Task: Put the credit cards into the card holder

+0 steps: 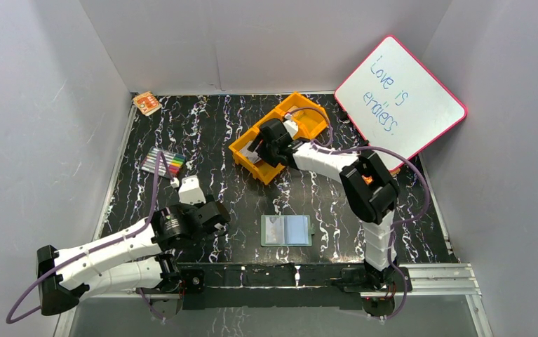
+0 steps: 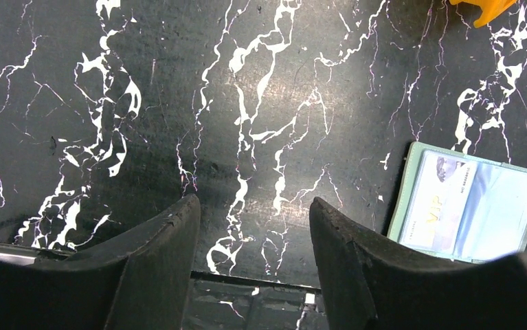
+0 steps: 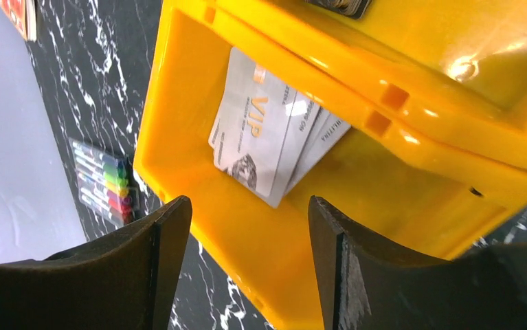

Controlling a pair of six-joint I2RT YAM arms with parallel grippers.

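Flat on the table's front middle lies the green card holder [image 1: 287,230], spread open; a VIP card [image 2: 435,199] shows in its left side and the clear pocket [image 2: 495,208] on its right looks empty. More grey VIP cards [image 3: 264,130] rest overlapping in the nearest compartment of the yellow tray [image 3: 161,103]. My right gripper hovers over that compartment with parted fingers and nothing between them. Left of the holder, above bare table, my left gripper is open and empty.
A dark object [image 3: 343,5] sits in the tray's middle compartment. Coloured markers [image 1: 164,162] lie at left, an orange packet [image 1: 147,103] at the back left. The whiteboard [image 1: 400,98] leans at the back right. Table around the holder is clear.
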